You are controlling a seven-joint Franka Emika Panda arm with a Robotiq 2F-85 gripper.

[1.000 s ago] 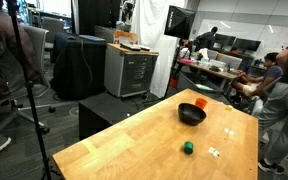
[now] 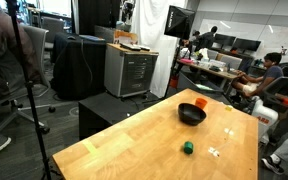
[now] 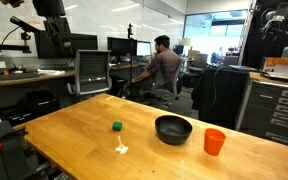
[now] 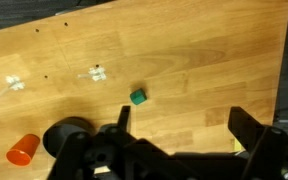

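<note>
A small green cube (image 3: 117, 126) lies on the wooden table, and the wrist view shows this cube (image 4: 138, 97) well below my gripper. My gripper stands open high over the table, its two dark fingers wide apart with only bare wood visible between them. To one side sits a black bowl (image 2: 191, 114), the same bowl (image 4: 64, 132) being partly covered by my gripper's body in the wrist view. An orange-red cup (image 3: 214, 141) stands upright close to the bowl, seen from above as a cup (image 4: 23, 150) at lower left.
White scraps (image 4: 97, 73) lie flat near the cube, with another white piece (image 4: 12, 85) farther left. Most of the tabletop (image 2: 134, 150) is bare. My arm (image 3: 49, 40) reaches in from the upper left of exterior view 2. A seated person (image 3: 164, 68) is behind the table.
At the right edge of exterior view 1, a standing person has moved mostly out of the picture. The cube, bowl and cup have stayed in place.
</note>
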